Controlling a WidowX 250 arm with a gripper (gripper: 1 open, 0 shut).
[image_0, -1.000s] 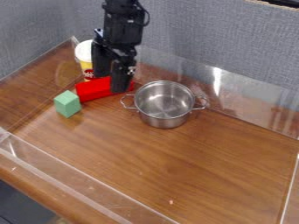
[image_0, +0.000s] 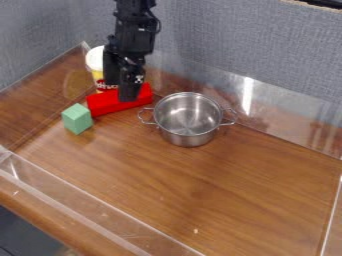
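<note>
My black gripper (image_0: 126, 79) hangs open at the back left, over a red bar (image_0: 110, 103) that lies diagonally on the wooden table (image_0: 214, 195). A green block (image_0: 76, 118) sits in front of the bar, to the left. Behind the gripper, partly hidden by it, is a white and yellow object (image_0: 96, 58). Whether the fingers touch the bar is unclear.
A steel pot (image_0: 187, 117) with two side handles stands right of the red bar. The front and right of the table are clear. Clear walls edge the back and left.
My gripper has moved back and to the left, away from the camera. The pot, green block and red bar look unmoved.
</note>
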